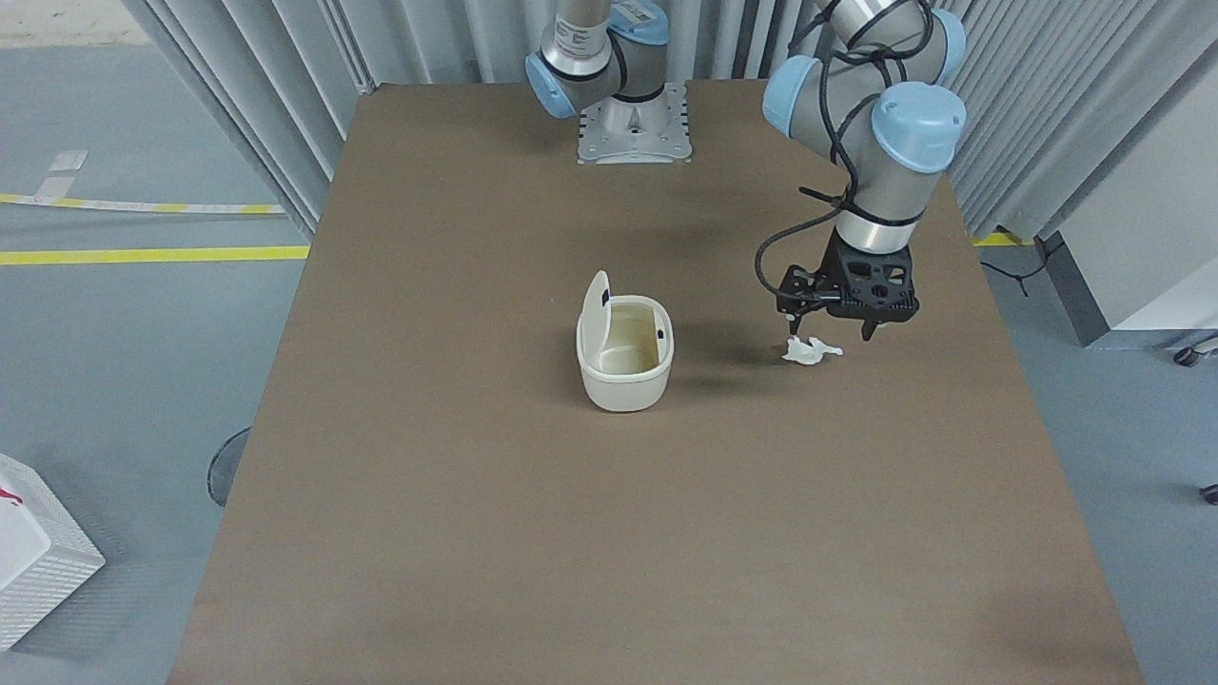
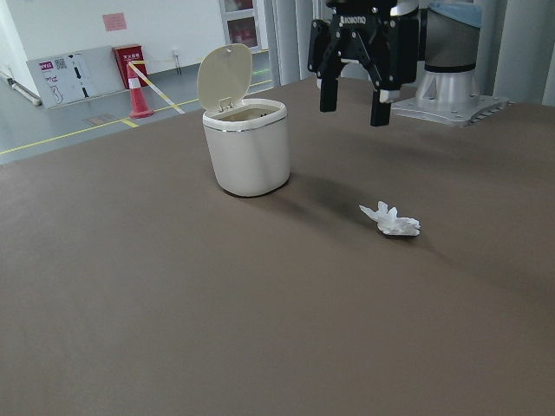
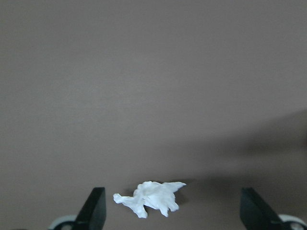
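Observation:
A crumpled white tissue lies on the brown table. My gripper hangs above it, open with its black fingers apart and nothing held; in the wrist view the tissue sits between and below the two fingertips. A small white bin stands left of the tissue in the front view, its lid raised and its inside empty as far as shows.
The mounting base stands at the back of the table. The front half of the table is bare. Beyond the edges are grey floor, curtains and a white box at lower left.

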